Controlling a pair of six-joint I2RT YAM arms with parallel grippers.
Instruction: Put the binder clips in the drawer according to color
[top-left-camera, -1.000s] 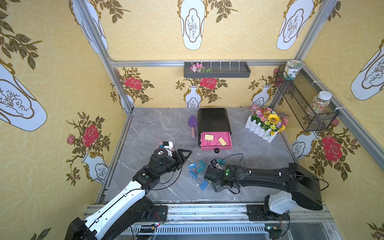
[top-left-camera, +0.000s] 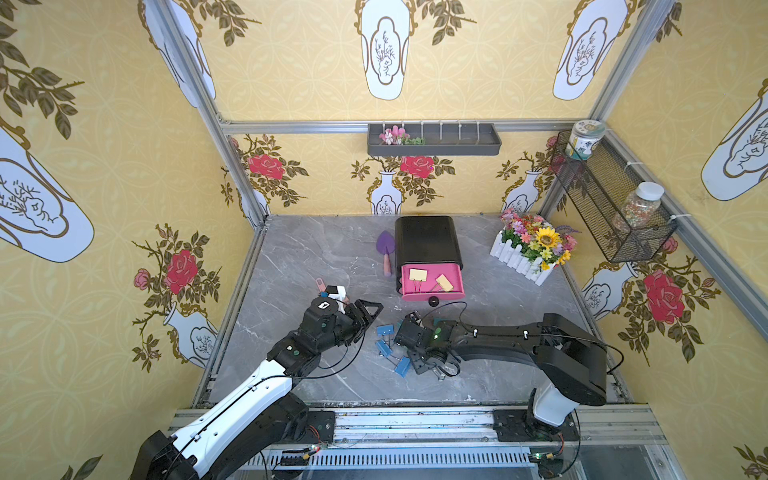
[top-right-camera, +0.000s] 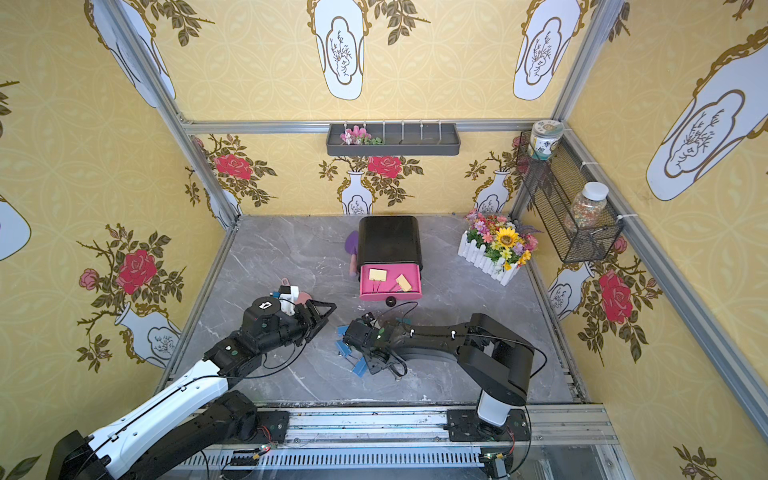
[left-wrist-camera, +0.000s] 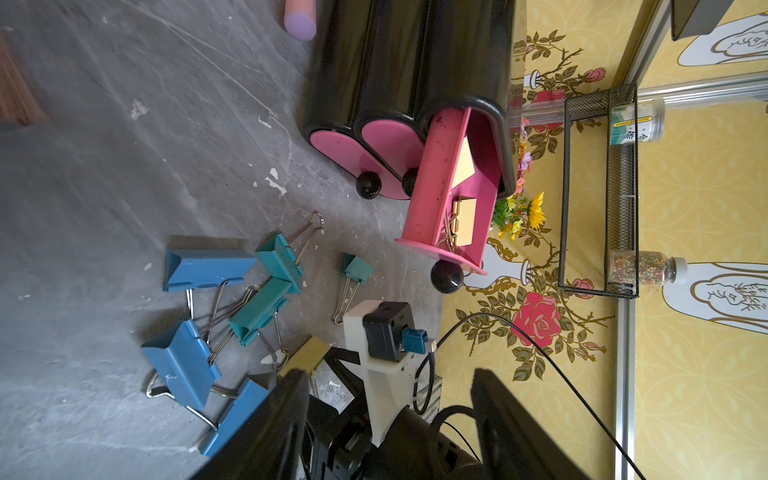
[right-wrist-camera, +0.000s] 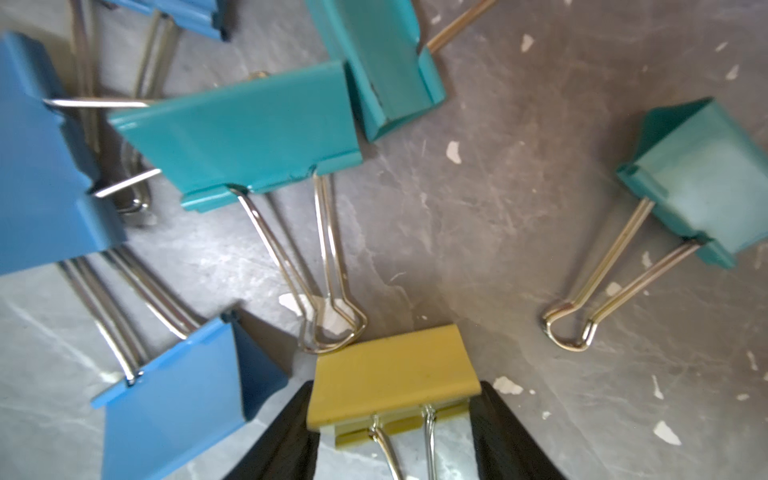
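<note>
A yellow binder clip (right-wrist-camera: 392, 376) lies on the table in the right wrist view. My right gripper stands open over it, one finger on either side. Blue clips (left-wrist-camera: 209, 268) and teal clips (left-wrist-camera: 277, 260) lie loose to the left of that gripper, partly hidden by its arm from above. One teal clip (right-wrist-camera: 704, 176) sits apart from the group. In the pulled-out pink drawer (top-left-camera: 433, 296) rest two yellow clips (top-left-camera: 418, 274). My left gripper is open and empty, held left of the clips.
The black cabinet (top-left-camera: 428, 240) has its lower two drawers shut. A purple trowel (top-left-camera: 385, 244) lies on its left, and a flower box (top-left-camera: 524, 260) stands at the right. A small pink brush lies behind the left arm. Bare table spreads at the left.
My right arm has shifted left across the table, covering more of the loose clips. The left arm and the open drawer have stayed put.
</note>
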